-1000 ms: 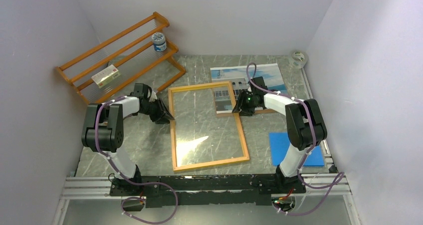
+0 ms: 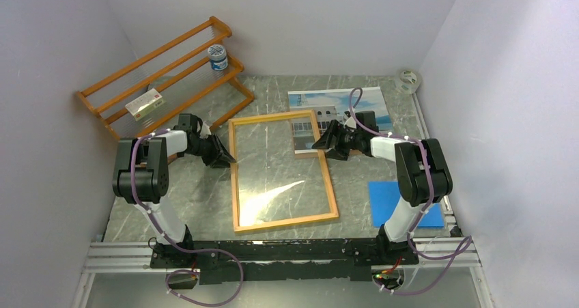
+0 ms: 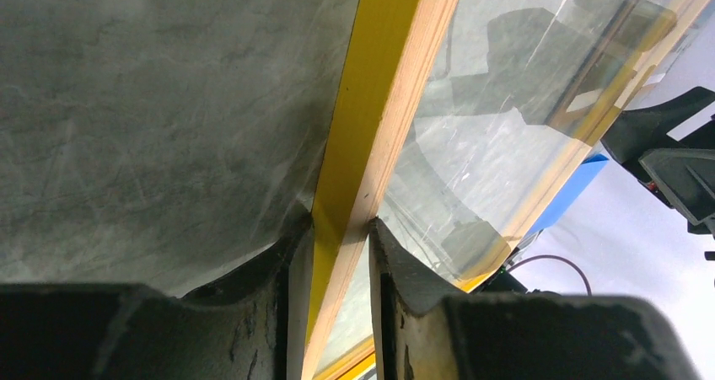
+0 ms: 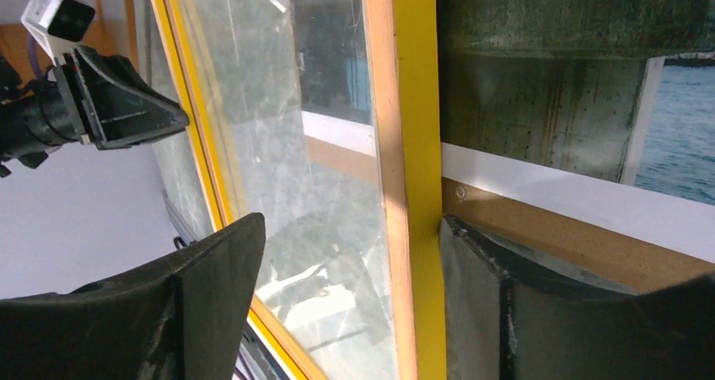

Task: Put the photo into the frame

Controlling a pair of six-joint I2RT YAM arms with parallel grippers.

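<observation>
The light wooden frame (image 2: pixel 287 222) with its clear pane lies on the grey marbled table. My left gripper (image 2: pixel 233 162) is at the frame's left side; in the left wrist view its fingers (image 3: pixel 291 258) close against both faces of the frame bar (image 3: pixel 371 136). Around the right bar (image 4: pixel 417 144) stands my right gripper, its fingers wide apart. The right finger is against or close to the bar's outer face, and the left one hangs clear over the pane. Beneath the frame's upper right corner extends the photo (image 2: pixel 369 100), a building under blue sky.
A tilted wooden rack (image 2: pixel 153 72) with a jar (image 2: pixel 218 57) and a small box (image 2: pixel 145 104) stands at the back left. A tape roll (image 2: pixel 407 81) lies at the back right, a blue sheet (image 2: pixel 384 202) at the front right.
The frame has shifted slightly left, together with my left gripper. My right gripper's fingers have spread wider at the right bar, and its arm has moved a little to the right.
</observation>
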